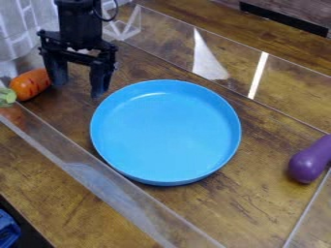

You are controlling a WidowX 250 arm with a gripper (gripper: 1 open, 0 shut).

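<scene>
A black gripper [76,68] hangs at the upper left with its two fingers apart and pointing down, open, with nothing seen between them. Just left of it an orange carrot [29,84] with a pale green top lies on the dark wooden surface, near the left edge. A large blue plate [165,131] fills the middle, right of and below the gripper. A purple eggplant [311,158] lies at the far right.
The wooden surface [207,39] is clear between the plate and the eggplant. A clear, see-through strip crosses the lower left diagonally. A small blue object [8,232] shows at the bottom left corner.
</scene>
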